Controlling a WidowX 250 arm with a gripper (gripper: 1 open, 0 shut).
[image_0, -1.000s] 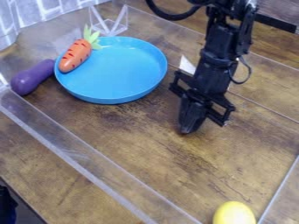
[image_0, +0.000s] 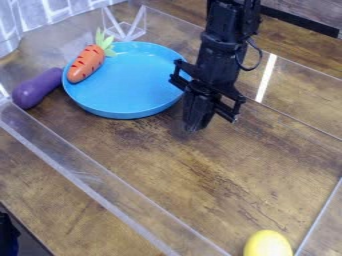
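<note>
A black robot arm reaches in from the top, and its gripper (image_0: 195, 112) hangs low over the wooden table at the right edge of a blue plate (image_0: 124, 85), partly covering that rim. The gripper looks shut, and I see nothing held in it, though its tips are dark and small. An orange toy carrot (image_0: 87, 62) with a pale green top rests on the plate's upper left.
A purple eggplant (image_0: 36, 88) lies left of the plate, by a clear plastic edge. A yellow oval object (image_0: 267, 244) sits at the bottom right. The middle and lower table (image_0: 174, 190) is otherwise bare wood.
The gripper has moved left and upward in the view, from bare table to the plate's right edge. The other objects look unmoved.
</note>
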